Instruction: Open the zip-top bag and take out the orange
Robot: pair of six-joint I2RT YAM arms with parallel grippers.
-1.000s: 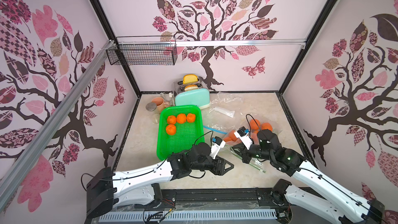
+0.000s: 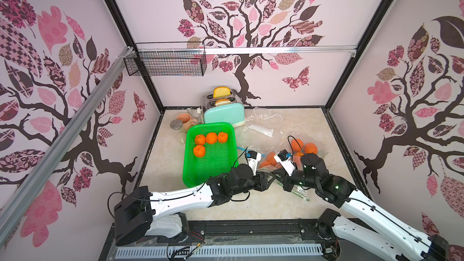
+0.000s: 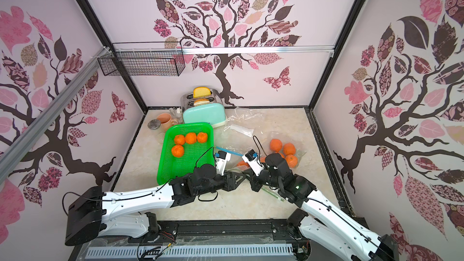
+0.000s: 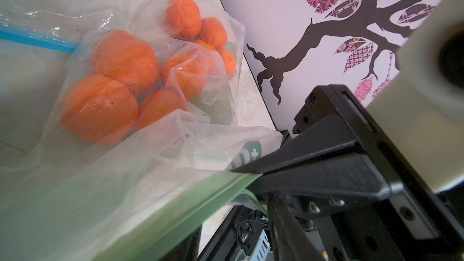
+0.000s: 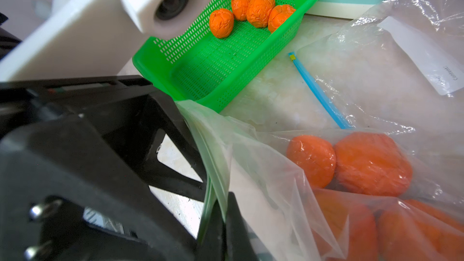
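Note:
The clear zip bag (image 4: 120, 169) lies on the table with several oranges (image 4: 99, 108) inside. Its green zip strip (image 4: 193, 212) is raised at the front. My right gripper is shut on this edge, pinching thin film. Facing it from the left, my left gripper has its fingers apart, close to the same rim; whether film lies between them is unclear. From above, the two grippers nearly meet over the bag's front, hiding part of it. Several oranges (image 2: 211, 138) sit in the green basket (image 2: 212, 169).
A clear bag with a blue strip (image 5: 319, 89) and white label (image 5: 425, 58) lies behind the oranges. The toaster (image 2: 224, 114) and a clay cup (image 2: 185, 119) stand at the back. The front of the table is bare.
My left gripper has moved back and right from the front of the table to the bag's rim, beside my right gripper. The right arm looks still.

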